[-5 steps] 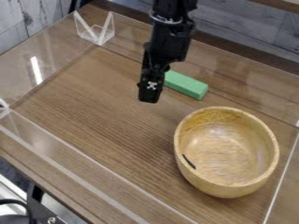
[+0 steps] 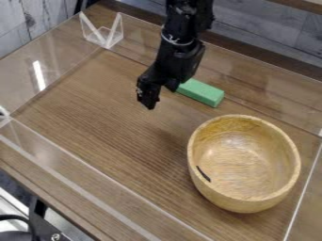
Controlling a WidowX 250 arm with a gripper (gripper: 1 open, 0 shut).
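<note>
My gripper (image 2: 161, 88) hangs over the wooden table at upper middle, its dark fingers spread open and pointing down toward the left. A green block (image 2: 201, 92) lies just to the right of it, partly behind the gripper. I cannot tell whether the fingertips touch the table.
A large beige bowl (image 2: 265, 132) takes up the lower right of the table. A clear V-shaped stand (image 2: 104, 28) stands at the back left. The left and front middle of the table are clear.
My gripper has shifted a little to the left from where it was a second ago, with the wrist turned somewhat. The block and bowl have not visibly moved.
</note>
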